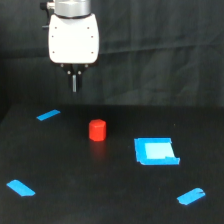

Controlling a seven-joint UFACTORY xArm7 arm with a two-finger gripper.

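Note:
A small red object (97, 130) rests on the black table, left of the middle of the camera view. To its right lies a white patch (156, 151) edged with blue tape. My gripper (74, 86) hangs at the upper left, high and apart from the red object, with its thin fingers pointing down. They look close together, but they are too small to tell whether the gripper is open or shut. Nothing visible hangs from them.
Strips of blue tape mark the table: one at the back left (48, 115), one at the front left (20, 188) and one at the front right (190, 196). A dark curtain (160, 55) stands behind. Otherwise the tabletop is clear.

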